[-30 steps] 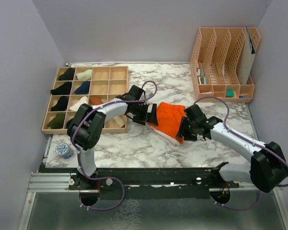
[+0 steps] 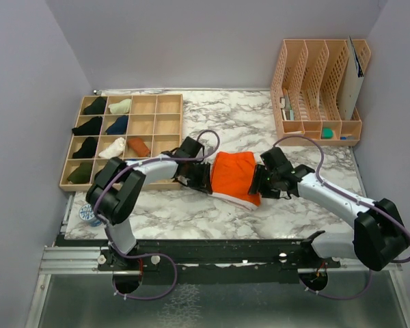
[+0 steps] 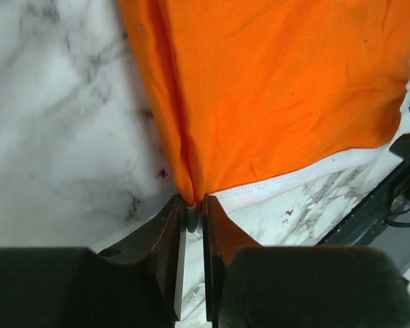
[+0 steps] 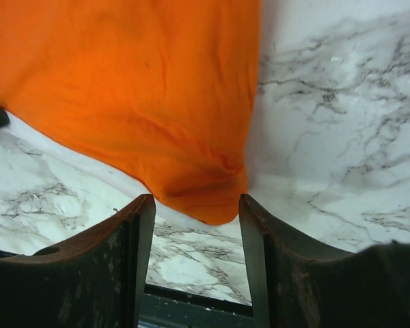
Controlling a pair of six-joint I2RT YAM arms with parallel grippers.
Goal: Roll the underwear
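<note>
Orange underwear (image 2: 234, 175) with a white waistband (image 2: 234, 200) lies on the marble-look table, its band edge toward the front. My left gripper is shut on the band's left corner, where the orange cloth (image 3: 184, 160) gathers into folds. At the opposite corner, my right gripper stands open. Its fingers (image 4: 145, 212) are apart, with the orange corner (image 4: 215, 201) just beyond and between the tips. In the top view that corner is partly hidden by the right gripper (image 2: 258, 193).
A wooden divided tray (image 2: 133, 145) with several rolled garments stands at the left, close to my left arm. A tall wooden organizer (image 2: 321, 82) is at the back right. A round tin (image 2: 89, 214) sits front left. Table space in front of the cloth is clear.
The left gripper has gone from open to shut on the corner, and is now farther left and toward the front. The orange cloth has moved left with it and looks wider; the right gripper has shifted slightly.
</note>
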